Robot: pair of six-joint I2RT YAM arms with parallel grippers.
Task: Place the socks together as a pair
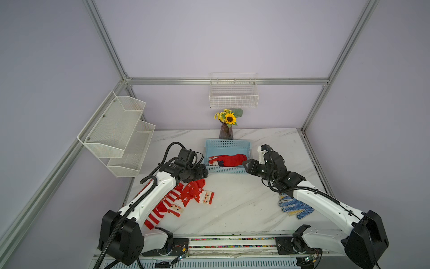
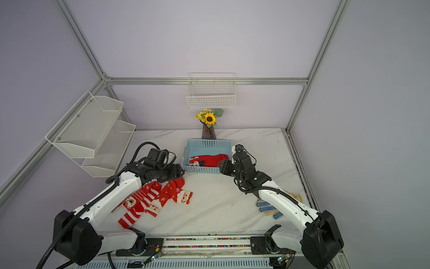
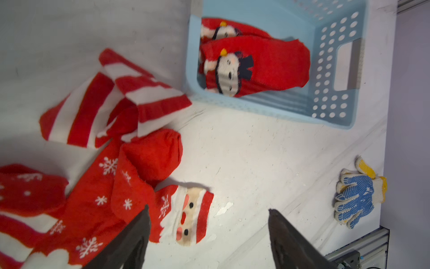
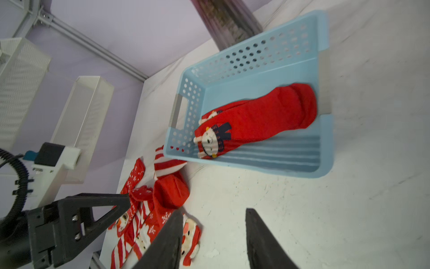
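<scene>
Two red socks with a penguin-like figure (image 3: 264,62) lie side by side, partly overlapping, in the blue basket (image 3: 250,104). At the left of the table several red Christmas socks are heaped: a snowflake sock with a Santa face (image 3: 190,215), a red-and-white striped sock (image 3: 152,96) and others beneath or beside them. Over this heap hovers my left gripper, its fingers apart and holding nothing. My right gripper is also open and empty, above the table at the basket's front right. The left arm hides part of the heap in both top views.
A vase of sunflowers (image 1: 226,127) stands right behind the basket. Blue-and-white gloves (image 1: 294,206) lie at the right, partly under the right arm. White shelves (image 1: 118,134) hang on the left wall. Bare table (image 1: 237,201) stretches across the front middle.
</scene>
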